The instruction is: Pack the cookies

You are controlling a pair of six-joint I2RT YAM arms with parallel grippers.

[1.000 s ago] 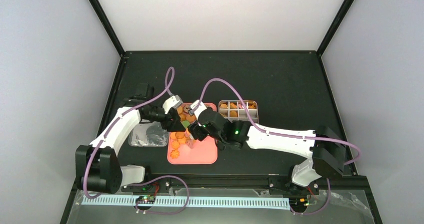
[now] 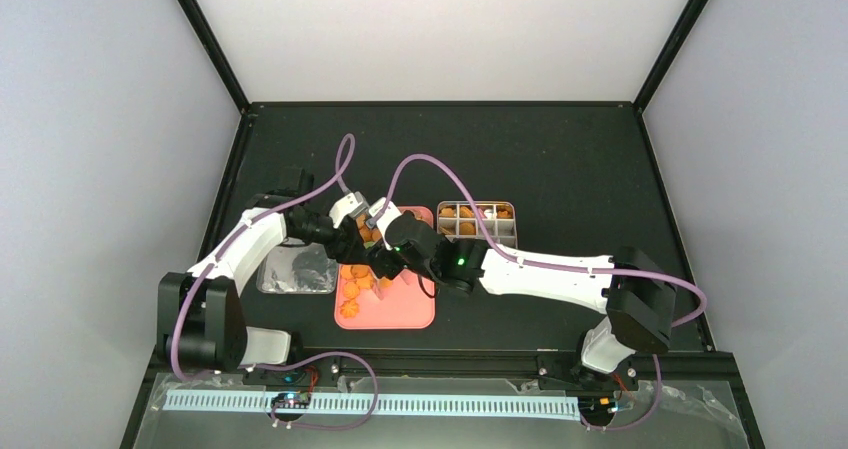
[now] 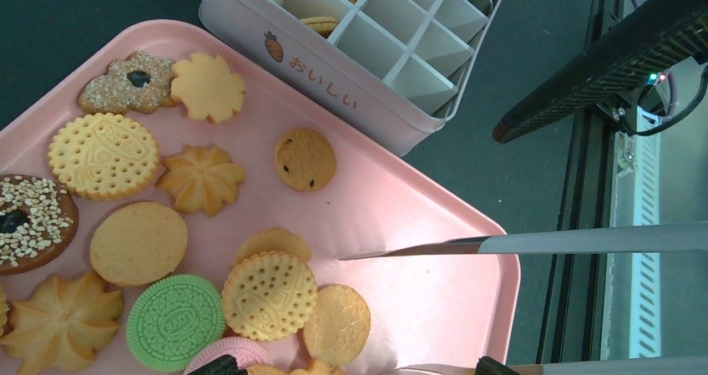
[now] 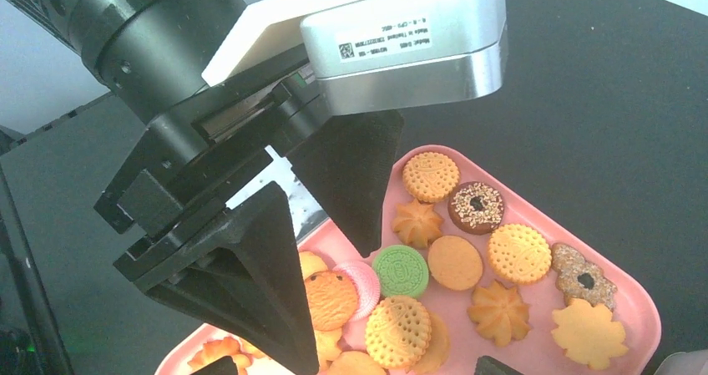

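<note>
Assorted cookies lie on a pink tray [image 3: 455,308]; the left wrist view shows a green round cookie [image 3: 175,322], a seeded ring cookie [image 3: 29,233] and a pale round cookie [image 3: 139,244]. To the right of the tray stands a divided tin [image 3: 334,83], some compartments holding cookies. Over the tray, my left gripper hangs with its black fingers parted and no cookie visible between them. Close beside it is my right gripper; only its fingertips show at the bottom edge, apart, and the space between them is mostly cut off.
A clear plastic container [image 2: 298,271] sits left of the tray, partly under the left arm. Two thin grey strips cross the left wrist view's right side; what they belong to is unclear. The black table behind the tray is free. Both arms nearly meet above the tray.
My right arm has shifted a little to the left over the tray. My left arm has moved slightly right, closing the distance between them. The tray and tin have stayed put.
</note>
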